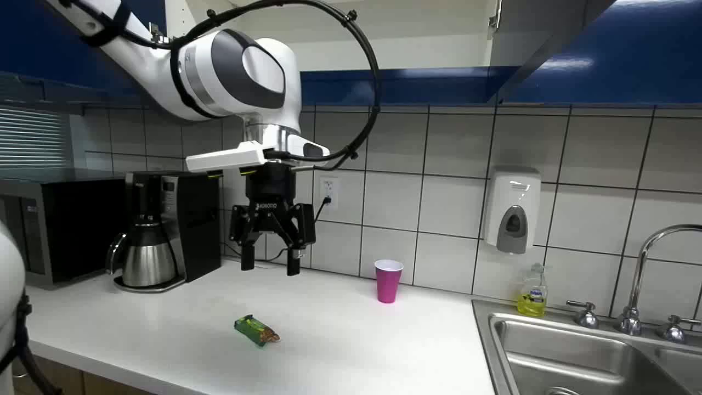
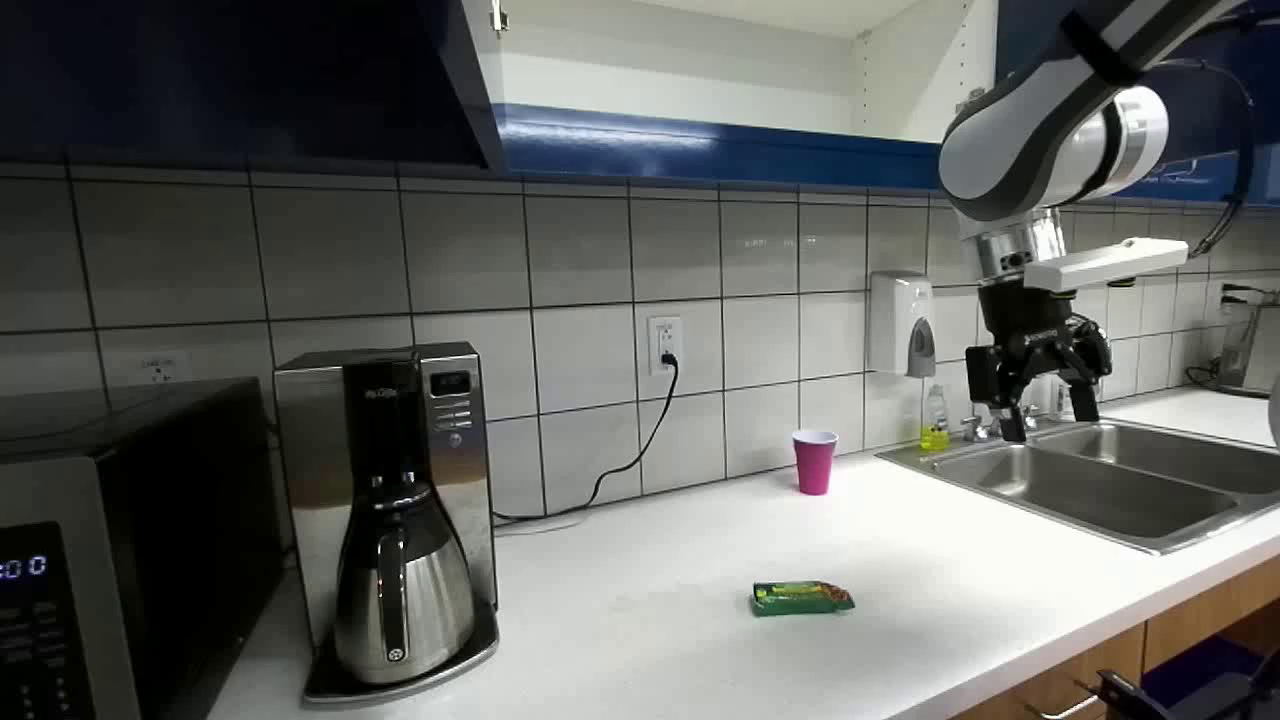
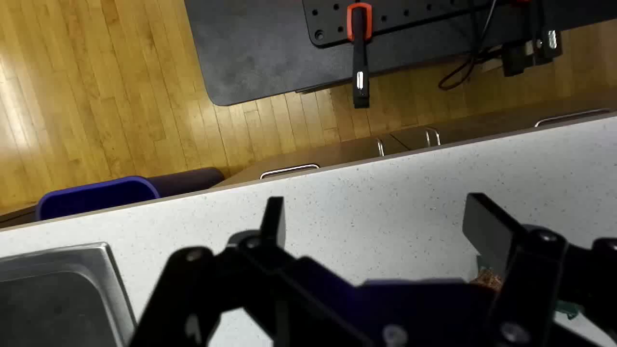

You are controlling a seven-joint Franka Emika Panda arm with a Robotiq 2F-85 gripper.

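High over the white counter, my gripper (image 1: 270, 261) hangs open and points down, with nothing between its fingers. In the wrist view the two black fingertips stand wide apart, the gripper framing bare counter. A green snack packet with a brown end (image 1: 256, 330) lies flat on the counter, well below the gripper. From the other side, the packet (image 2: 801, 598) shows clear of everything around it. The wrist view has most of the packet (image 3: 487, 279) hidden behind the right finger. Against the back wall, a pink cup (image 1: 388, 282) stands upright.
A steel sink (image 1: 490, 349) with a faucet lies at the right, a yellow soap bottle (image 1: 532, 294) beside it. The coffee maker (image 2: 408, 516) and black microwave (image 2: 144, 528) fill the left end. An open cupboard (image 2: 684, 60) is overhead. Mid-counter is mostly clear.
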